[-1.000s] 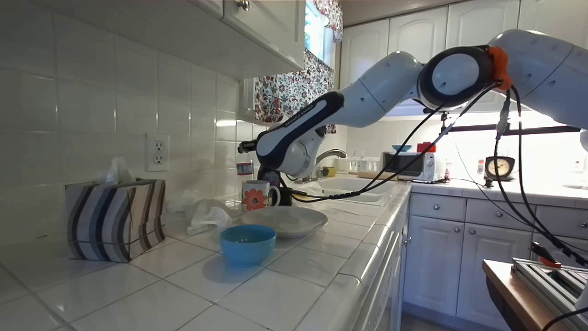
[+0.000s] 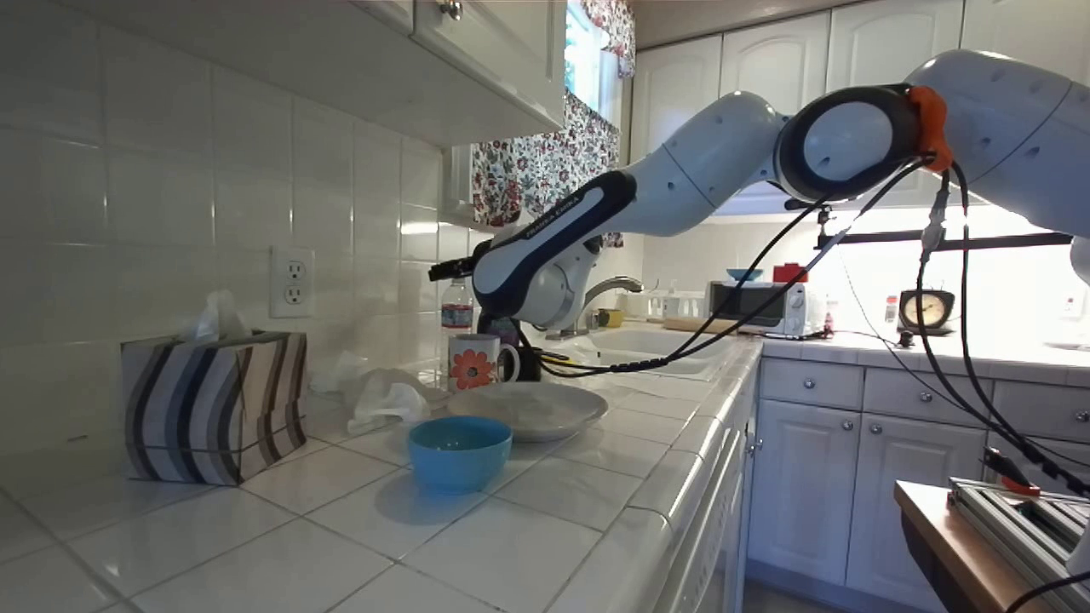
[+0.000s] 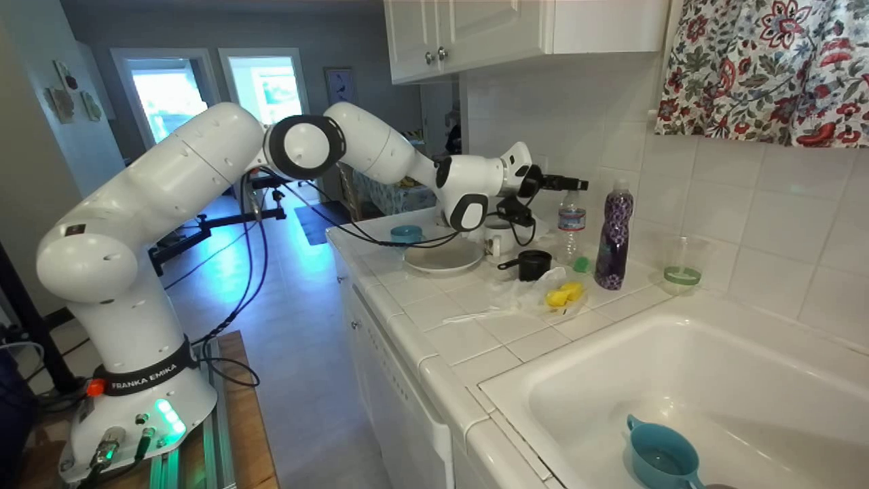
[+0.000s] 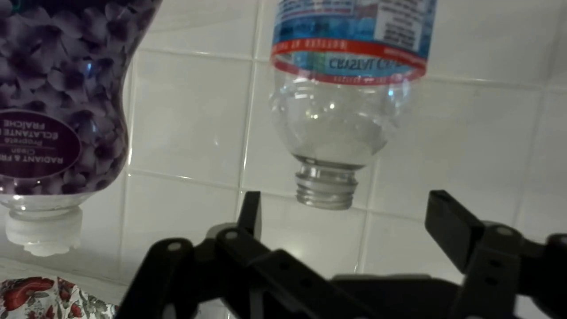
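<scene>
A clear plastic bottle [image 4: 340, 114] with a blue and red label appears upside down in the wrist view, its threaded neck bare of a cap. In exterior view 2 the same bottle [image 3: 571, 224] is upright at the back of the counter, close to the tiled wall. My gripper is open around the level of the bottle's mouth; one finger [image 4: 250, 215] shows on each side with wide gaps, and neither touches the neck. From the side, the gripper [image 3: 580, 184] points level toward the wall at the bottle's top.
A purple soap bottle [image 3: 615, 236] stands close beside the clear bottle. Near them are a small black pot [image 3: 533, 265], yellow pieces [image 3: 563, 293] and a flowered mug [image 2: 473, 364]. A plate [image 2: 552, 409], blue bowl [image 2: 460, 465] and tissue box [image 2: 209, 409] stand farther along. The front counter is clear.
In exterior view 1 my gripper's fingers reach slightly farther left than before and look differently spread. The bottle's label shows slightly lower and its body is plainer to see.
</scene>
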